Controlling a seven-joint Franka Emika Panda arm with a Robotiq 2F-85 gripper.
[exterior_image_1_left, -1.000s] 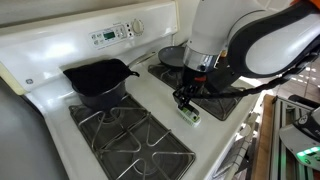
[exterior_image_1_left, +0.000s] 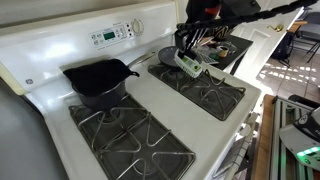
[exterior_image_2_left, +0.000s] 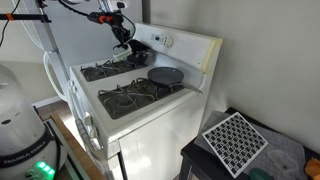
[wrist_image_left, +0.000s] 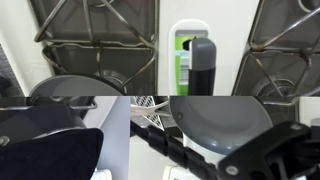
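Note:
A small white object with a green face (exterior_image_1_left: 189, 66) hangs tilted below my gripper (exterior_image_1_left: 182, 50), which is shut on its upper end. Both are above the rear part of the stove top, near the burner grate at the right in exterior view 1. In exterior view 2 my gripper (exterior_image_2_left: 124, 43) and the pale object (exterior_image_2_left: 122, 54) are small, over the far side of the stove. The wrist view shows the white and green object (wrist_image_left: 183, 62) next to a dark finger (wrist_image_left: 203, 68), partly covering it.
A black pot (exterior_image_1_left: 100, 82) stands on the left rear burner. A grey frying pan (exterior_image_2_left: 165, 75) sits on the stove, its handle pointing outward. Raised burner grates (exterior_image_1_left: 140, 148) flank a bare white strip. A perforated white panel (exterior_image_2_left: 235, 142) lies on a dark side table.
The object has risen off the white strip between the grates and moved upward and rearward with my gripper. My arm, large in the foreground before, has swung up and mostly out of exterior view 1.

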